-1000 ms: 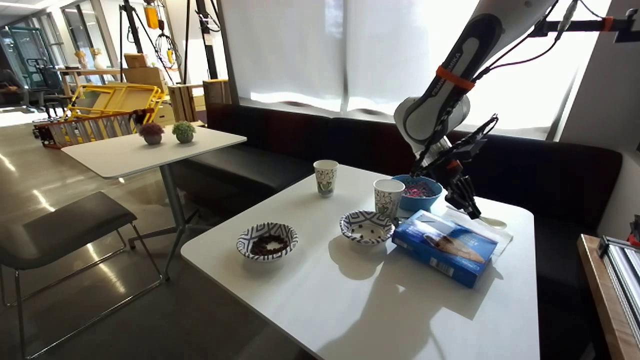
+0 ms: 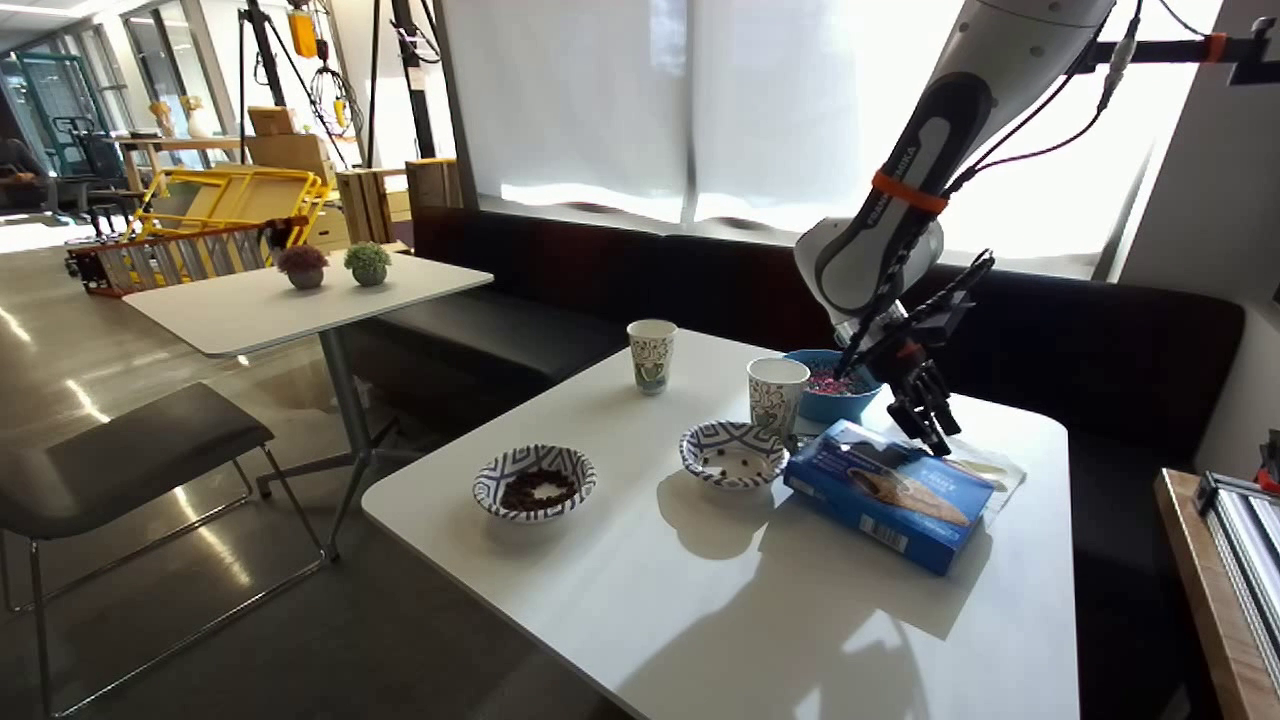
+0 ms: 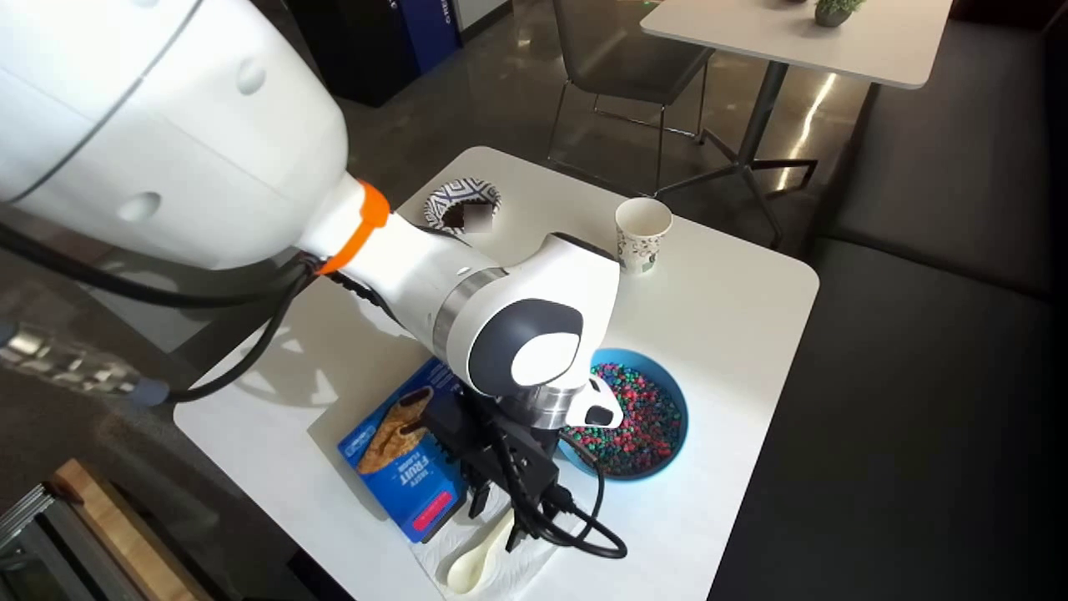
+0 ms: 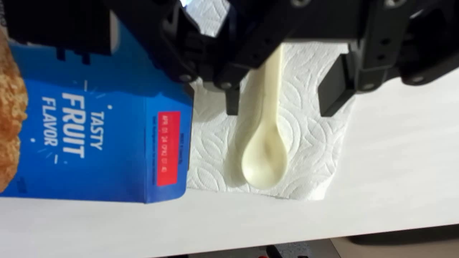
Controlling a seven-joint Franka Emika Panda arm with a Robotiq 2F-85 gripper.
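Note:
A cream spoon (image 4: pixel 264 159) lies on a white paper towel (image 4: pixel 211 163), its bowl toward the table edge. My gripper stands open over the handle, with one finger on either side. The left finger (image 4: pixel 232 101) is nearer to the handle than the right one. I cannot tell whether either touches it. From the second exterior view, the gripper (image 3: pixel 497 519) hangs low over the towel, beside a blue food box (image 3: pixel 425 491). The upper end of the handle is hidden behind the gripper.
The box (image 2: pixel 888 492) lies close beside the gripper. Behind stands a blue bowl (image 3: pixel 682 411) of colourful bits, with a paper cup (image 2: pixel 776 396) near it. Two patterned bowls, one (image 2: pixel 734 456) close to the box and one (image 2: pixel 534 484) farther left, and another cup (image 2: pixel 650 356) stand on the table.
The gripper has come down a little toward the towel and opened, letting go of the spoon, so its two fingertips now show apart. The box, bowls and cups have stayed put.

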